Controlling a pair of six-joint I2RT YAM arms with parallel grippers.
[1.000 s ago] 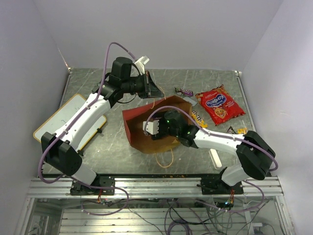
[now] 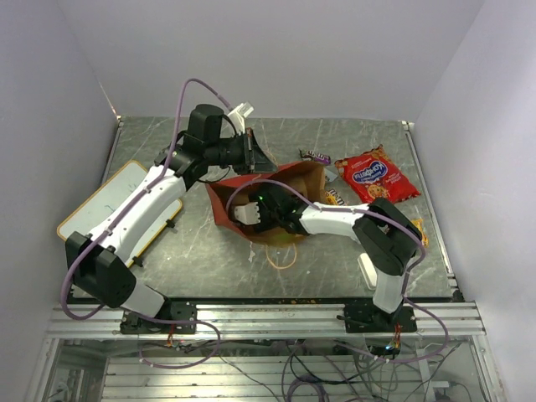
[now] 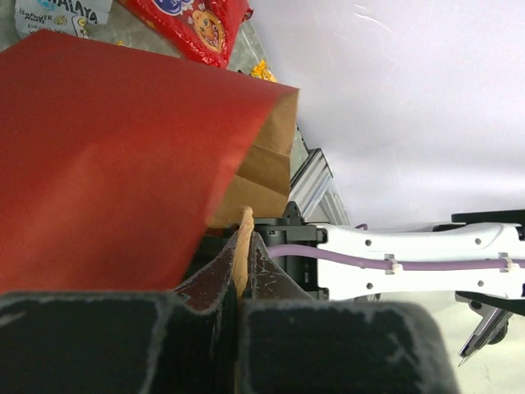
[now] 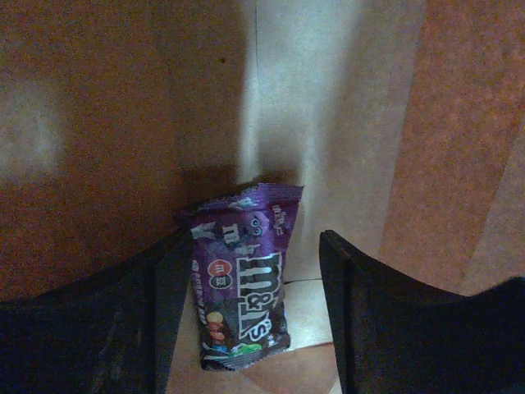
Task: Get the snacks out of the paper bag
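Note:
The red paper bag (image 2: 219,209), brown inside, stands mid-table with its mouth facing up and towards the front. In the left wrist view, my left gripper is shut on the bag's tan cord handle (image 3: 244,226) at the back rim. My right arm reaches into the bag, its gripper hidden by the arm from above. In the right wrist view, a dark purple M&M's pack (image 4: 246,283) lies at the bottom of the bag. My right gripper is part open, a finger on either side of the pack; whether they touch it I cannot tell.
Right of the bag lie a large red snack bag (image 2: 377,174), a purple pack (image 2: 315,157), a yellow pack (image 2: 335,198), another yellow pack (image 2: 420,232) and a white item (image 2: 367,271). A whiteboard (image 2: 100,213) lies on the left. Bare table shows in front of the bag.
My right arm has moved left and further into the bag. The bag's front rim and loose front handle have shifted slightly. My left arm has barely moved, and the snacks outside lie where they were.

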